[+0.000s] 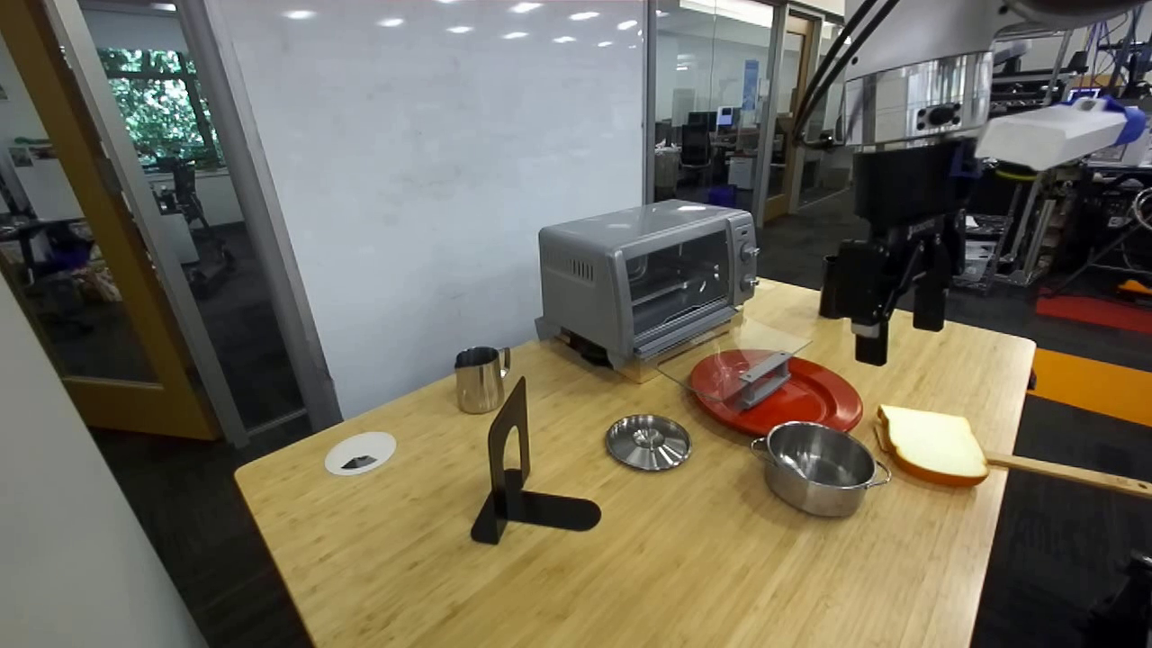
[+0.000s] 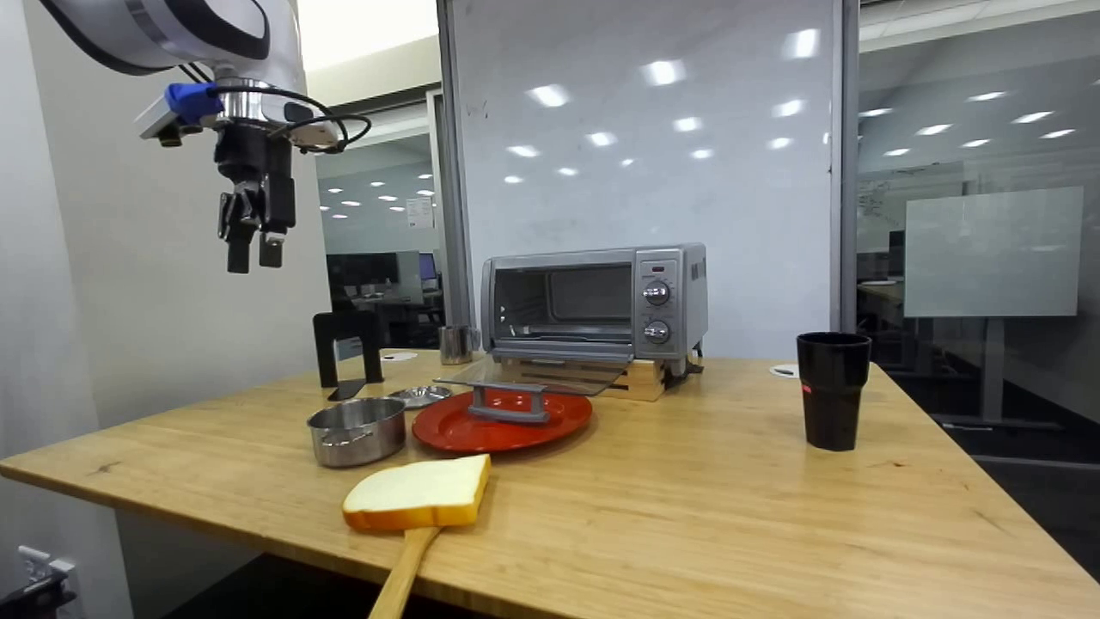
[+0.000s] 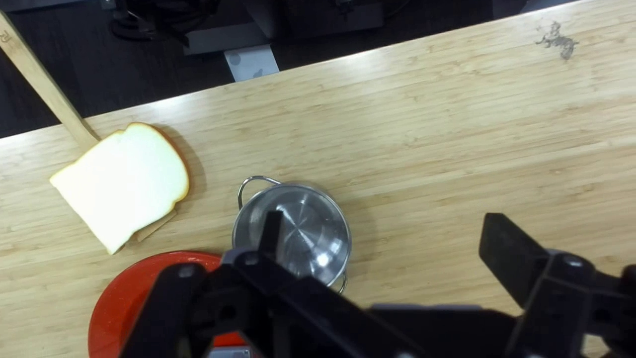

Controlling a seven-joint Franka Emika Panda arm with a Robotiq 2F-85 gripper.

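Observation:
My gripper is open and empty, its fingers wide apart in the wrist view. It hangs well above the table, at the upper right of exterior view 1 and the upper left of exterior view 2. One finger covers part of the steel pot below. The pot is uncovered and looks empty; a round steel lid lies flat on the table apart from it. A bread slice rests on a wooden spatula, whose handle sticks out past the table edge.
The toaster oven has its glass door lowered over a red plate. Elsewhere stand a steel pitcher, a black bookend and a black cup. The front of the table in exterior view 1 is clear.

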